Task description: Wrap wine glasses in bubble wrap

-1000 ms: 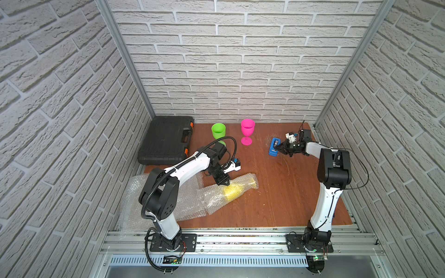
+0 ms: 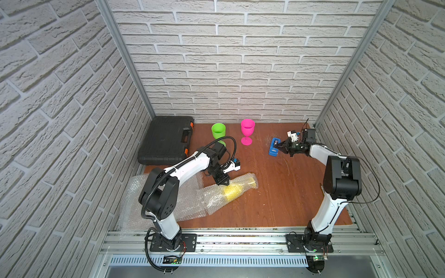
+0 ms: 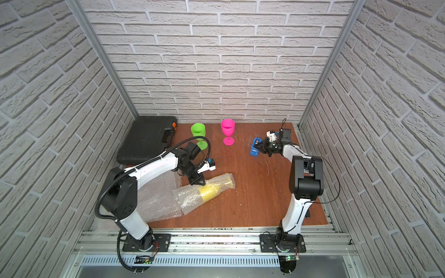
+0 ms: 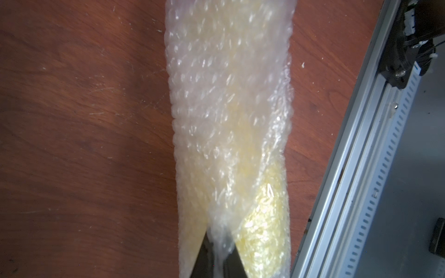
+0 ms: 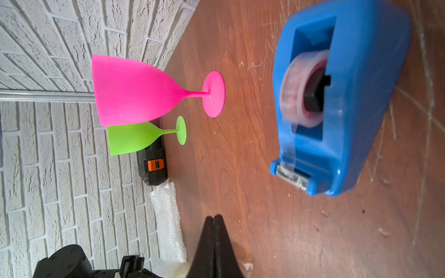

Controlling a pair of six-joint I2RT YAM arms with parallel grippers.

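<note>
A yellow glass shows through a roll of bubble wrap (image 2: pixel 217 197) that lies slantwise across the front middle of the table. My left gripper is shut on a fold of that bubble wrap; the translucent film covers the fingertips and runs between them. On the right, my right gripper is shut with nothing seen between its fingers, near the blue tape dispenser (image 5: pixel 357 106). Clear tape (image 5: pixel 288 155) runs from its roll down to the toothed cutter. A pink wine glass (image 2: pixel 247 127) and a green wine glass (image 2: pixel 217 130) stand upright at the back.
A flat bubble wrap sheet (image 2: pixel 139 203) lies at front left, partly under my left arm. Behind it sits a black case (image 2: pixel 162 139) with orange latches. Bare wood (image 2: pixel 287 199) stretches across the front right, and brick walls enclose the table.
My right arm's elbow has swung outward to the right, and its gripper has shifted slightly beside the dispenser. The left arm, wrapped roll and glasses stay where they were.
</note>
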